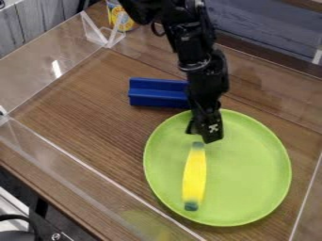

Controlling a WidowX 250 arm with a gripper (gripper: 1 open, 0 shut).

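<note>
A black arm reaches down from the top centre, its gripper [205, 127] hanging open over the upper part of a green plate [251, 169]. A yellow banana-like piece with dark ends [194, 174] lies on the lower left of the plate, below the gripper and apart from it. Behind the gripper, a blue block or tray [156, 92] sits on the wooden table, partly hidden by the arm.
The wooden table [82, 122] is clear to the left of the plate. Transparent panels edge it at left and front. A yellow can [119, 19] stands at the back left.
</note>
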